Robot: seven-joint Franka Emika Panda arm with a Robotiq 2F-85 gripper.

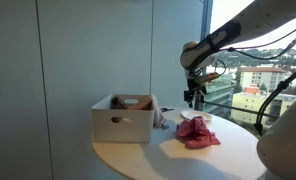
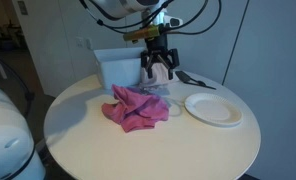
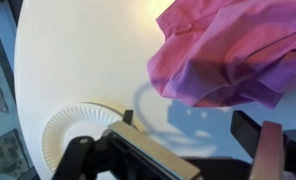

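Note:
A crumpled pink cloth (image 1: 197, 134) lies on the white round table; it fills the upper right of the wrist view (image 3: 223, 50). My gripper (image 2: 160, 73) hangs above the table with its fingers apart. In the wrist view nothing shows between the fingertips of the gripper except bare table and shadow, and the cloth lies just beyond them. A white plate (image 2: 214, 110) rests near the cloth, and its ribbed rim (image 3: 56, 128) appears at the lower left of the wrist view.
A white box (image 1: 123, 124) holding brownish items stands on the table beside the cloth. Dark utensils (image 2: 195, 80) lie toward the back, behind the plate. The table's front half is bare in exterior view 2. A window is behind the arm.

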